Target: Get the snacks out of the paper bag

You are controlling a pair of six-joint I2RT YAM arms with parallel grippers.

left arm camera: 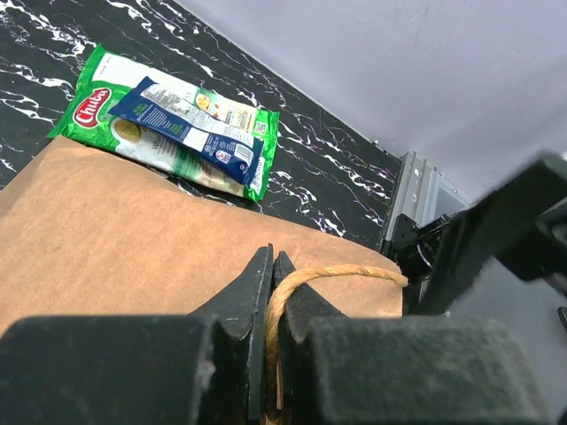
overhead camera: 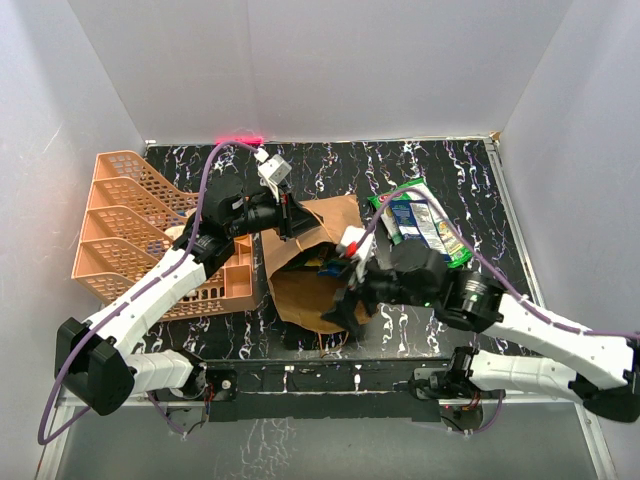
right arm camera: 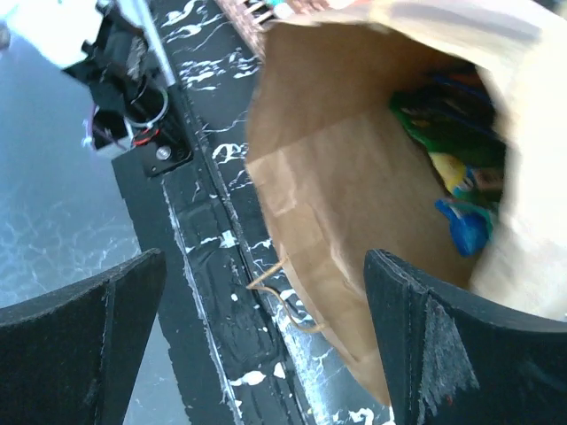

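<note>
The paper bag (overhead camera: 300, 310) lies on its side, mouth toward the front, with snack packets (right arm camera: 465, 164) inside, among them a blue one (right arm camera: 469, 230). My left gripper is shut at the bag's top, the rope handle (left arm camera: 345, 273) at its fingers. My right gripper stands open in front of the bag's mouth, blurred in the top view. Outside, at the right, a green snack packet (left arm camera: 120, 75) lies with a blue packet (left arm camera: 190, 133) on it.
An orange slotted crate (overhead camera: 120, 215) fills the left side. Black marble table (overhead camera: 450, 170) shows around the bag, bounded by walls and a metal front rail (overhead camera: 320, 380).
</note>
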